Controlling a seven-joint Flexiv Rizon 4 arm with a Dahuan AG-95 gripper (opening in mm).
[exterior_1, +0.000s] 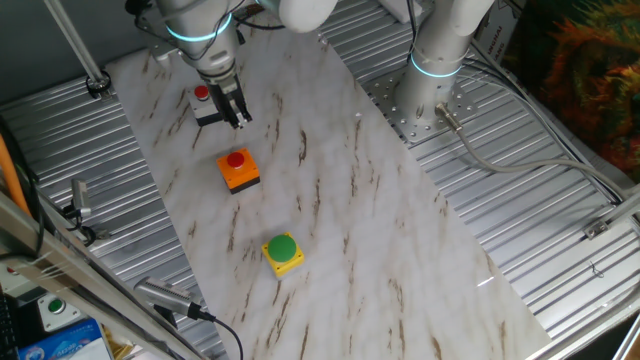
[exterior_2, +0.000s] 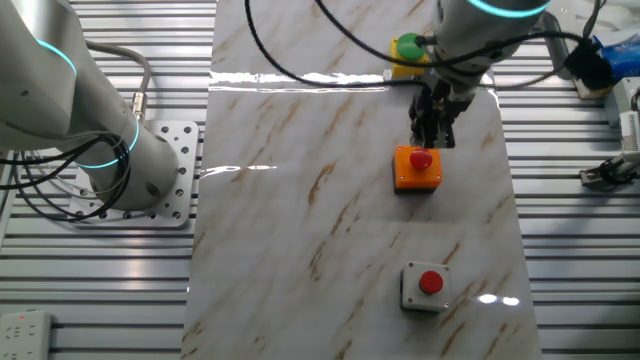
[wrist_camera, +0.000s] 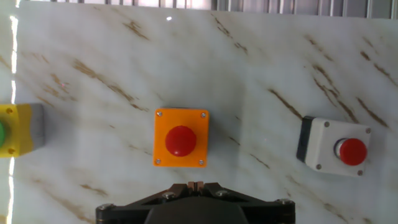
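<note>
My gripper (exterior_1: 240, 123) hangs above the marble-look board, its fingertips meeting in the wrist view with nothing seen between them, so it is shut. An orange box with a red button (wrist_camera: 181, 140) sits just ahead of the fingertips in that view, apart from them. To its right stands a white box with a red button (wrist_camera: 339, 147), slightly turned. A yellow box with a green button (wrist_camera: 23, 129) is cut off at the left edge. In exterior view 2 the gripper (exterior_2: 432, 140) partly overlaps the space above the orange box (exterior_2: 417, 178).
The marble board (exterior_1: 370, 260) is bare over its middle and near end. My arm's base (exterior_1: 425, 95) stands on slatted metal beside it. A camera-like device with a cable (exterior_1: 168, 297) lies at the board's other edge. Loose cables hang around the arm.
</note>
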